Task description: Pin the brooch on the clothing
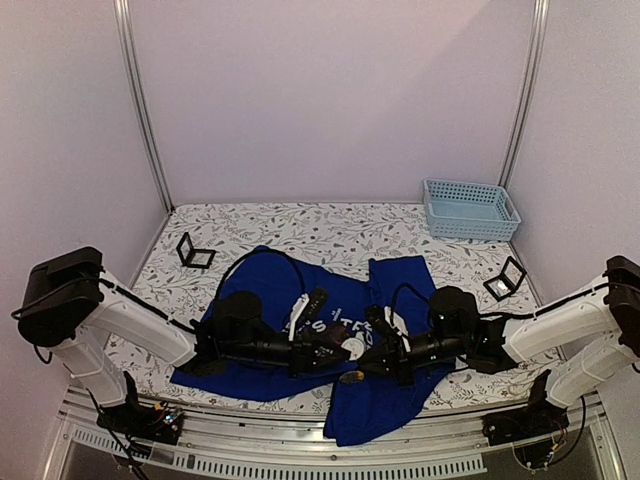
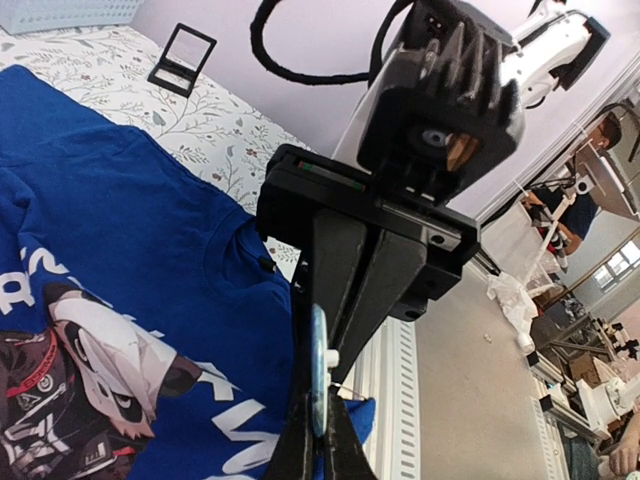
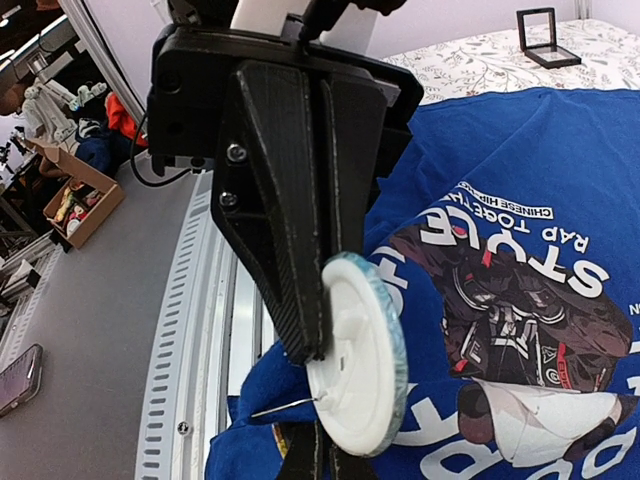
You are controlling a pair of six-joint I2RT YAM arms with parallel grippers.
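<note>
The round brooch has a white back, a pale blue rim and its pin swung out over the cloth. My left gripper is shut on the brooch's edge; from the left wrist view the disc appears edge-on. The blue printed shirt lies spread beneath both arms. Close beside the brooch, my right gripper is shut with a fold of the shirt at its fingertips. The pin crosses in front of this raised cloth; whether its point is through cannot be seen.
A light blue basket stands at the back right. Small black frames stand at the left and right. The back of the patterned table is clear except for the basket at the right; the shirt hangs over the front edge.
</note>
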